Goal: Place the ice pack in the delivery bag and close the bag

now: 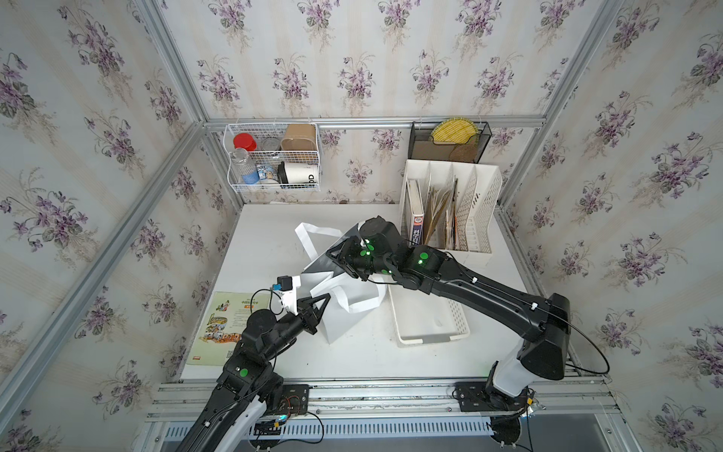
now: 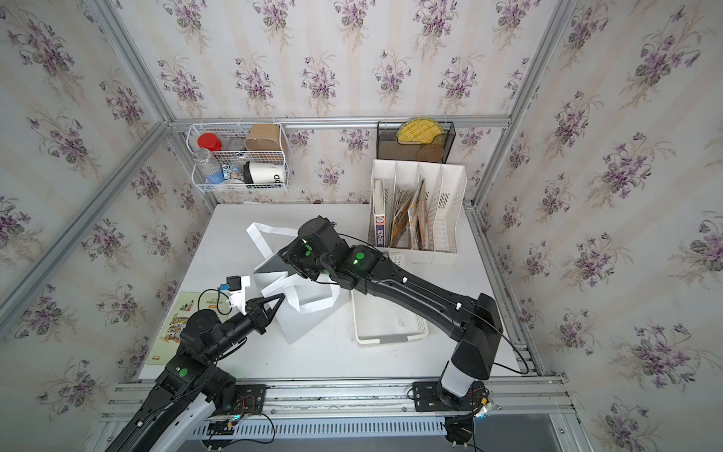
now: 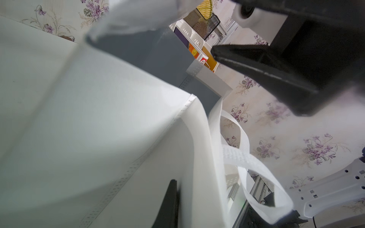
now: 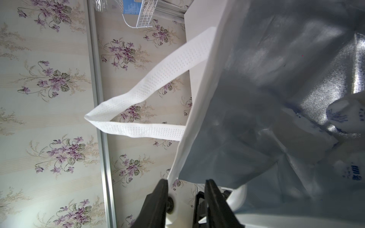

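The white delivery bag (image 1: 339, 320) stands on the table with its silver-lined mouth open. In the right wrist view white packs with blue print (image 4: 344, 114), apparently ice packs, lie inside on the lining (image 4: 266, 57). My right gripper is over the bag mouth, fingertips apart, with nothing seen between them. My left gripper (image 1: 316, 305) is at the bag's front left, by a white strap and edge; one finger shows against the white fabric in the left wrist view, and whether it grips the fabric is unclear.
An empty white tray (image 1: 429, 331) sits right of the bag, with a file organiser (image 1: 478, 211) behind it. A wire basket (image 1: 271, 180) and a black holder (image 1: 421, 139) hang at the back. A booklet (image 1: 218, 331) lies at the left.
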